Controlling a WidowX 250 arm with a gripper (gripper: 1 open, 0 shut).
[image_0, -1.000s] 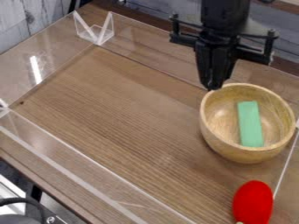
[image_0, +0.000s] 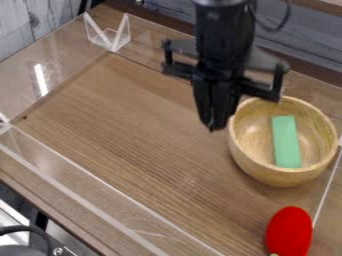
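The dark arm comes down from the top centre, its gripper (image_0: 215, 116) hanging over the wooden table just left of a tan bowl (image_0: 247, 157). The gripper looks shut, with nothing visible between its fingers. A green block (image_0: 285, 141) lies inside the bowl. A red oval object (image_0: 289, 232) sits at the bottom right, in front of the bowl.
A clear plastic stand (image_0: 110, 30) is at the back left. The left and middle of the table (image_0: 107, 140) are bare wood. A dark cable curves at the lower left corner.
The arm and gripper have moved left and toward the camera, now appearing larger and lower. The bowl, green block and red object have not moved.
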